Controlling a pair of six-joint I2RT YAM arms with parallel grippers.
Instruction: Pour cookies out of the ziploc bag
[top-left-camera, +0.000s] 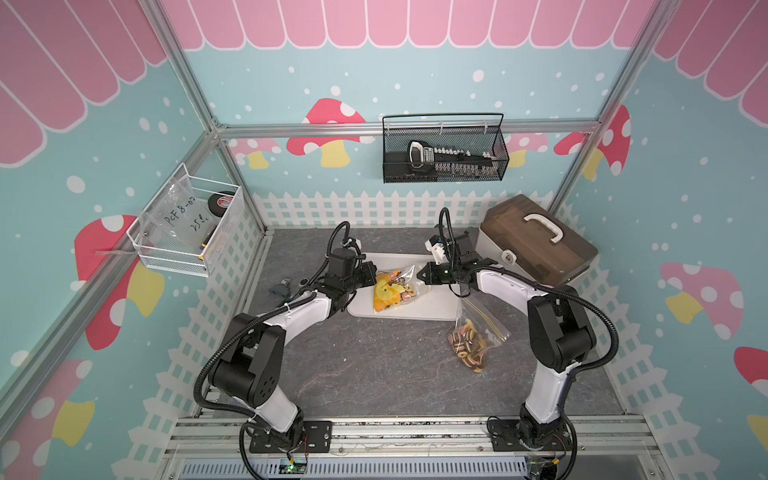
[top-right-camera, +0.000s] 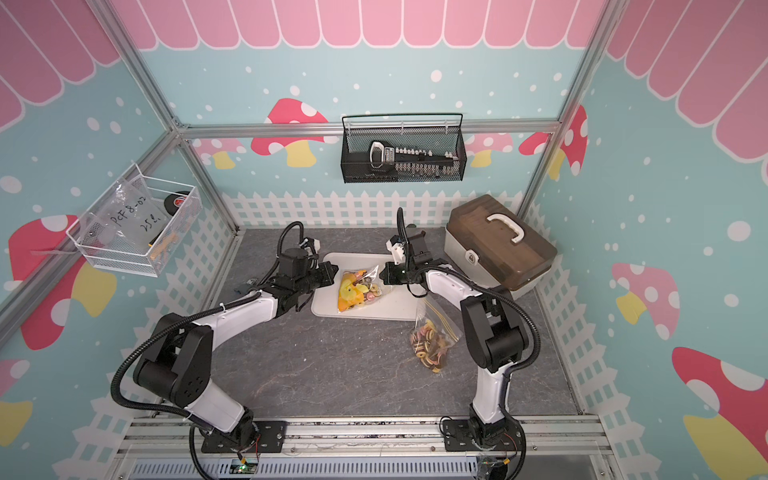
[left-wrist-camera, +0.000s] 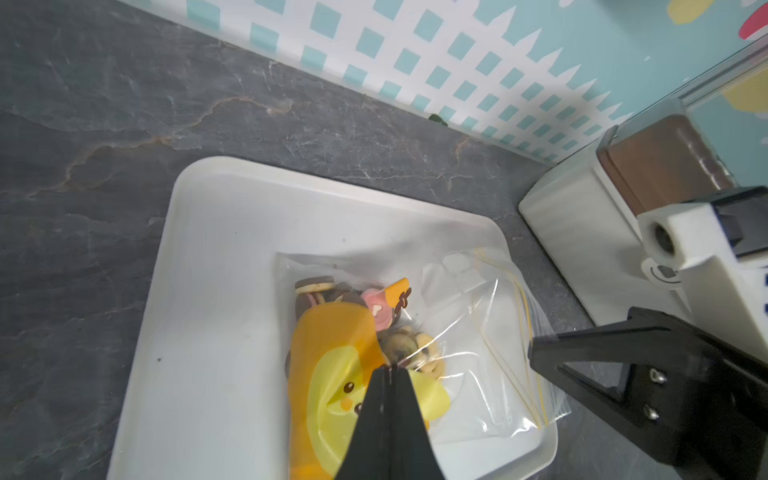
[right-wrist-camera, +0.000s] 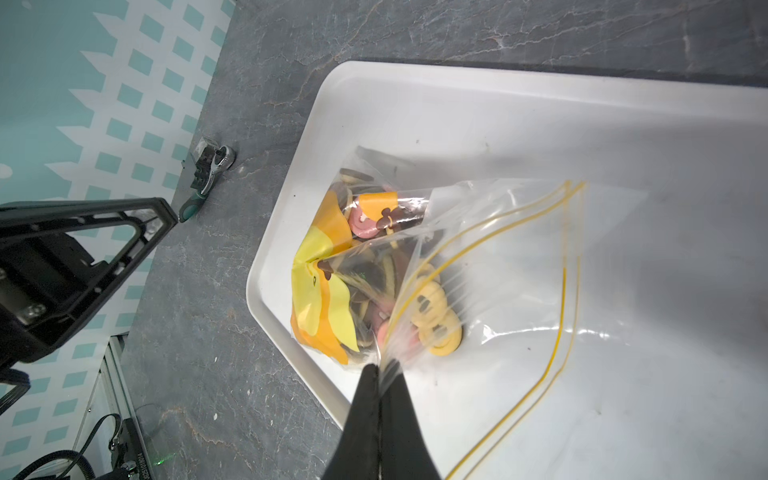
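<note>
The clear ziploc bag, with an orange and yellow duck print and cookies inside, lies on the white tray. Its yellow zip lines spread apart in the right wrist view, and one runs up to my right gripper. That gripper is shut on the plastic at the bag's mouth. My left gripper is shut, its tips in front of the duck print in its own wrist view. From the right wrist view, the left fingers stand apart from the bag, left of the tray. Cookies remain visible inside the bag.
A second bag of cookies rests on the grey table in front of the tray's right end. The brown-lidded box stands at the back right. Beyond the tray's left lies a small tool. Table space at front left is clear.
</note>
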